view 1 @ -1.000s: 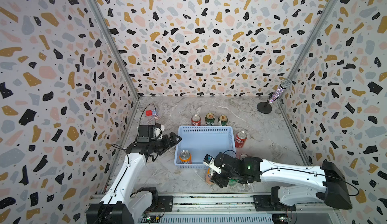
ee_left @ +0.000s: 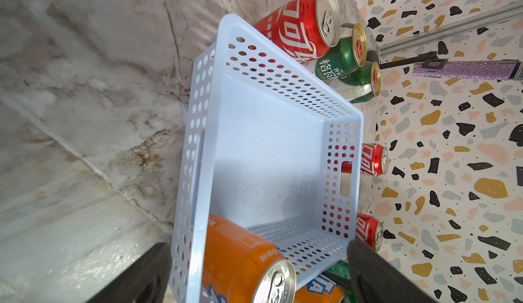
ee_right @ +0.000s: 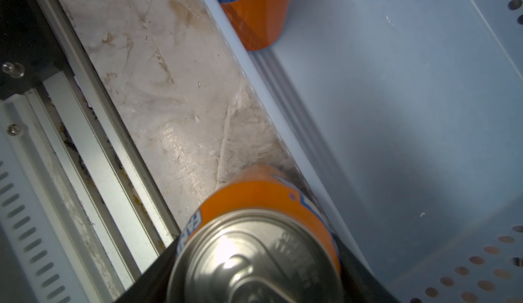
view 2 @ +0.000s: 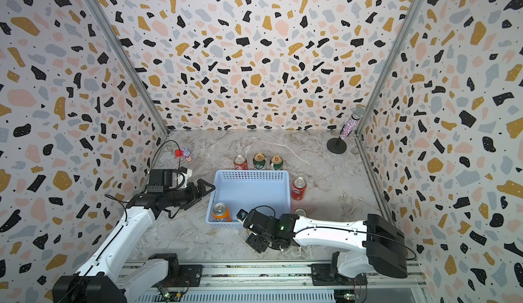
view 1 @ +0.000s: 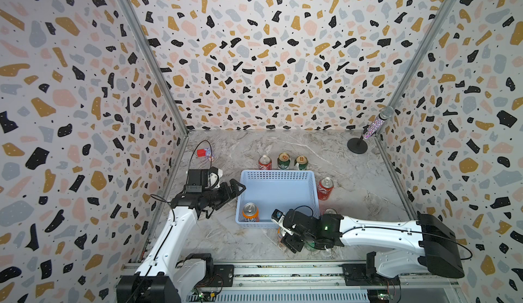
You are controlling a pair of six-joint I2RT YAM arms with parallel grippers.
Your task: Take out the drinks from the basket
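Note:
In the top left view the light blue basket [view 1: 276, 191] stands mid-table and holds one orange can [view 1: 250, 211] in its front left corner. My left gripper [view 1: 235, 189] is open at the basket's left side, touching nothing that I can see. In the left wrist view its fingers [ee_left: 142, 275] are wide apart. Just outside the basket's front wall, my right gripper [view 1: 284, 235] is around a second orange can [ee_right: 261, 194]. Its fingers [ee_right: 356, 273] lie on either side of that can; whether they press on it is hidden behind the can's top.
Outside the basket stand a red can [view 1: 264, 163] and two green cans [view 1: 283, 161] behind it, and a red can [view 1: 324, 188] at its right. More cans are partly hidden under the right arm. A microphone stand [view 1: 357, 145] is back right; a small red object lies at the back left of the table.
My right gripper has moved slightly left, covering more of the orange can at the front. The left arm, the basket and the can inside it have stayed put.

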